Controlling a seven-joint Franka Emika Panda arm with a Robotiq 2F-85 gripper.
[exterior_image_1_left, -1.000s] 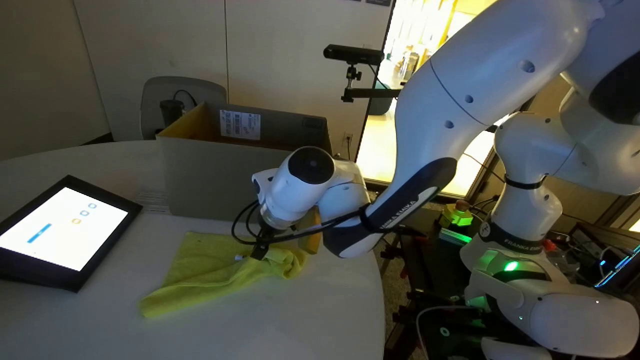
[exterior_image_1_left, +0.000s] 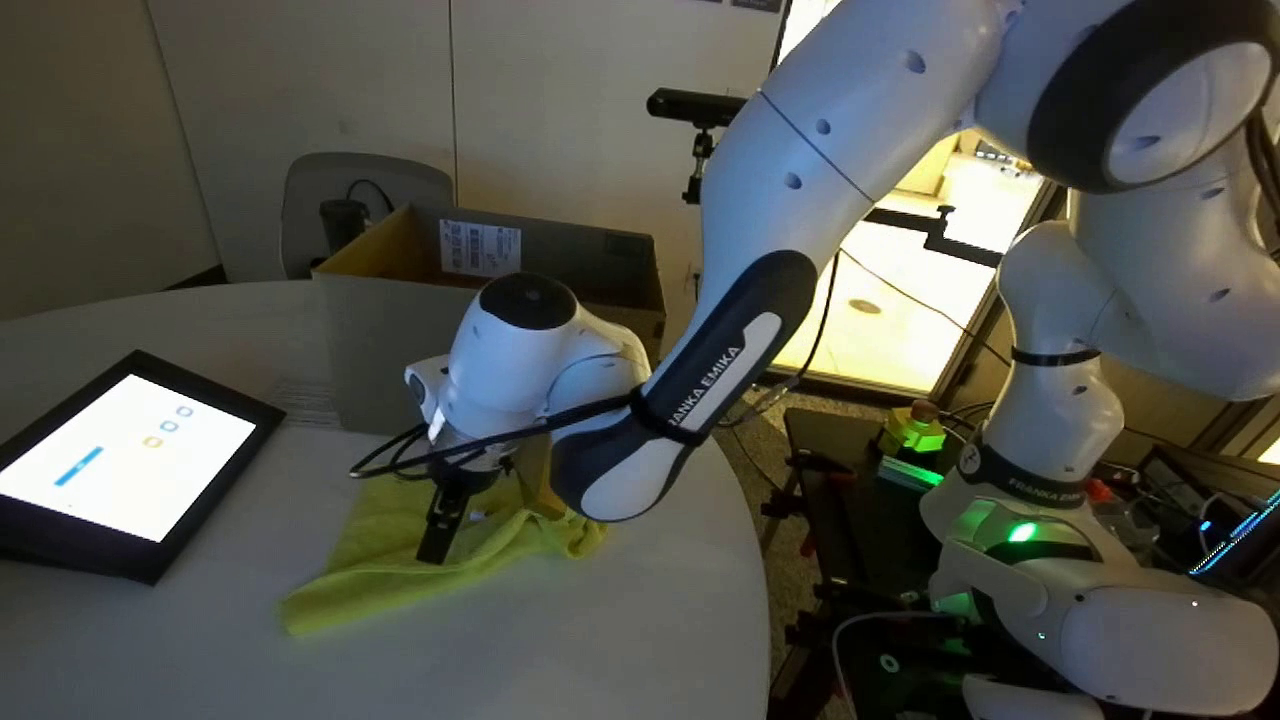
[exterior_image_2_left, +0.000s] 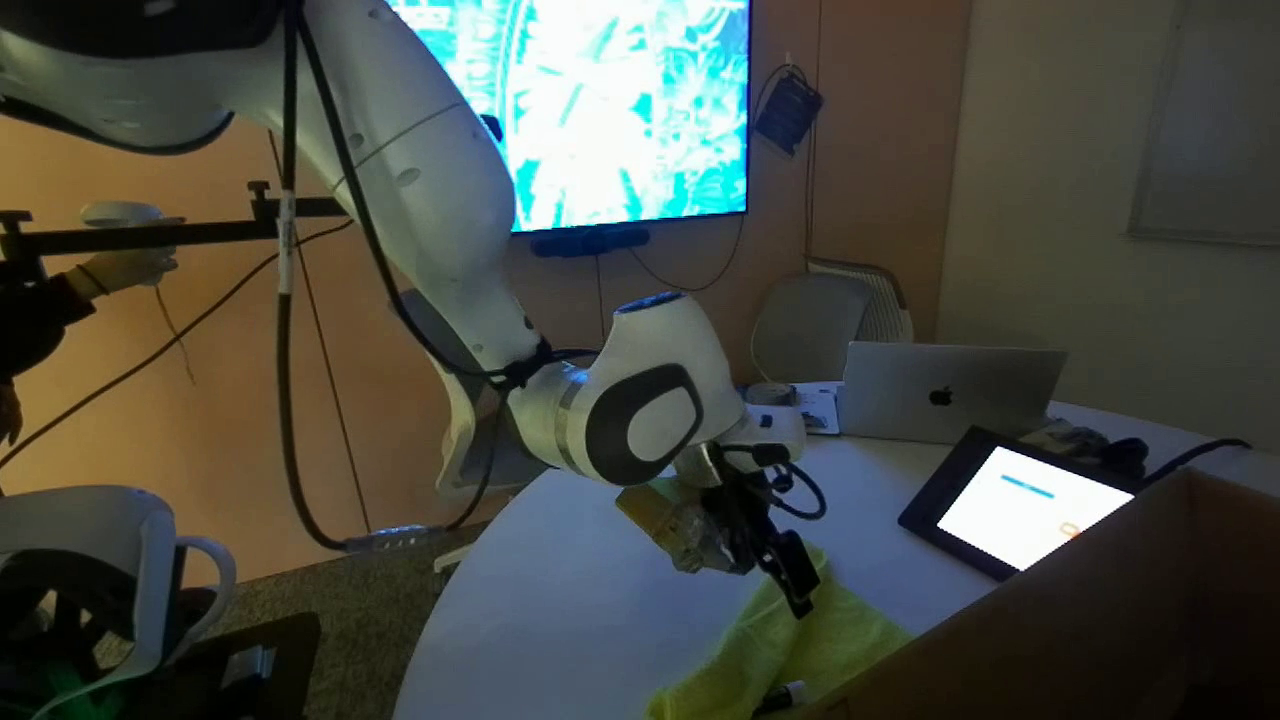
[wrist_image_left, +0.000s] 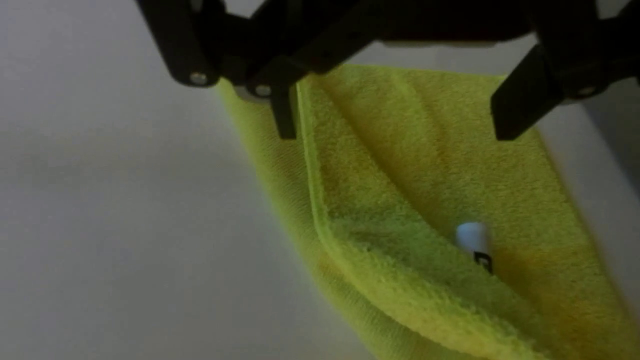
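Note:
A yellow-green towel (exterior_image_1_left: 372, 574) lies rumpled on the white table, one edge folded over on itself. In the wrist view the folded towel (wrist_image_left: 480, 162) spreads beneath my fingers, and a white marker (wrist_image_left: 473, 237) with black lettering pokes out from under the fold, its other end hidden. My gripper is open, its fingers wide apart with nothing held between them. From the first exterior view, the gripper (exterior_image_1_left: 434, 554) hangs over the middle of the towel. A dark-and-white marker end (exterior_image_2_left: 782, 697) shows on the towel (exterior_image_2_left: 768, 636) in the second exterior view.
An open cardboard box (exterior_image_1_left: 402, 348) stands behind the towel, close to the arm. On the left rests a black tablet with a lit screen (exterior_image_1_left: 132, 450). A silver laptop (exterior_image_2_left: 948, 390) sits farther off. Bare table lies in front of the towel.
My arm and gripper have moved left in the first exterior view, from the towel's right part to over its middle. The towel looks about the same.

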